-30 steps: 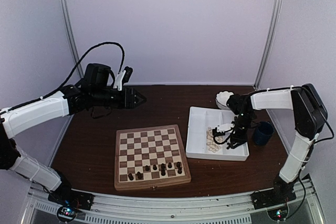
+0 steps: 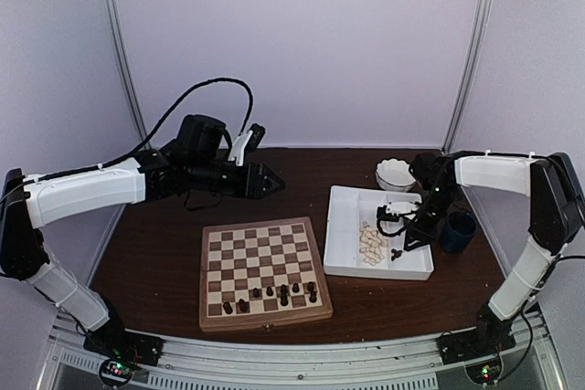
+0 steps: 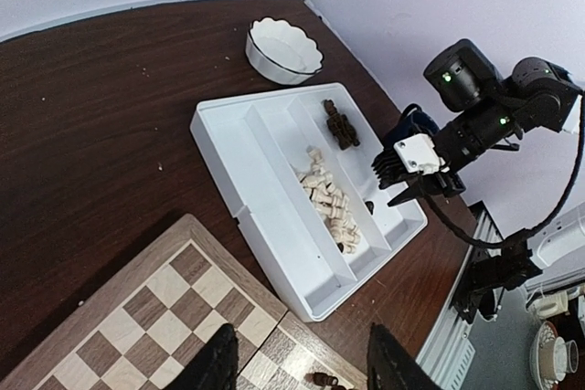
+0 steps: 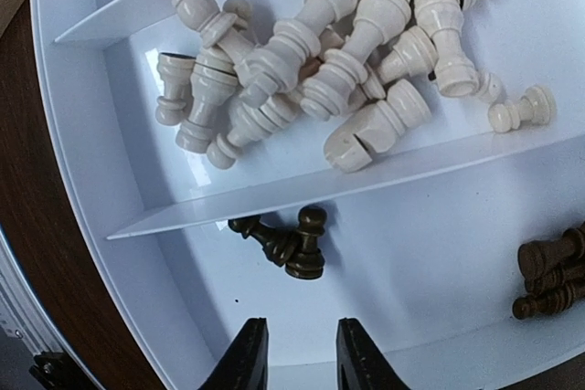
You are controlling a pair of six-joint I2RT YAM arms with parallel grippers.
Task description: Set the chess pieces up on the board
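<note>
The chessboard [image 2: 260, 262] lies left of centre, with several dark pieces [image 2: 284, 295] on its near rows. To its right is a white divided tray [image 2: 343, 235]. Its middle compartment is heaped with white pieces [image 4: 315, 52]. In the outer compartment two dark pieces [image 4: 305, 244] lie against each other by the divider, and more dark pieces [image 4: 548, 280] lie farther along. My right gripper is over that outer compartment, fingers parted, nothing between them, close to the two dark pieces. High above the table behind the board, my left gripper stands open and empty.
A white bowl [image 2: 395, 174] sits behind the tray, and a dark blue cup [image 2: 458, 231] stands right of it, close to the right arm. The tray's walls and dividers [image 4: 228, 203] rise around the pieces. The table left of the tray holds the chessboard.
My left arm has moved to the right and slightly down. The right gripper has shifted a little to the right over the tray. The pieces on the board look unmoved.
</note>
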